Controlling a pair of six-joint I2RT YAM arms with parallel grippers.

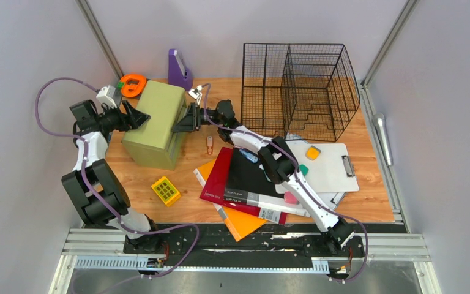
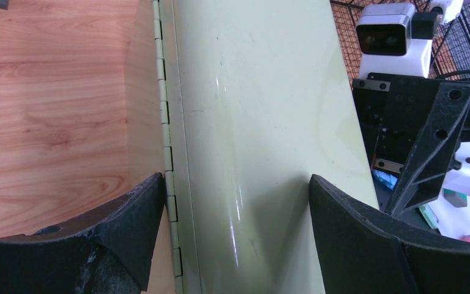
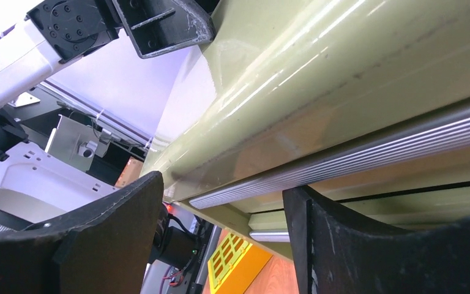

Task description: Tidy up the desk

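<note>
A pale green cabinet [image 1: 153,122] stands on the left of the desk, its top closed. My left gripper [image 1: 137,115] is at its left side; in the left wrist view its fingers are apart, one beside the hinged edge [image 2: 166,122] and one over the smooth green face. On the opposite side, my right gripper [image 1: 186,121] stands open at the cabinet's front. The right wrist view shows a ribbed metal strip [image 3: 343,171] under the green top panel, with one finger [image 3: 300,214] against or very near it. Whether that finger touches the strip, I cannot tell.
Folders [image 1: 226,177], a clipboard [image 1: 333,177] and small items lie right of centre, partly under my right arm. A black wire rack [image 1: 287,92] stands at the back right. A yellow block [image 1: 166,191], an orange ring [image 1: 133,85] and a purple holder [image 1: 179,70] surround the cabinet.
</note>
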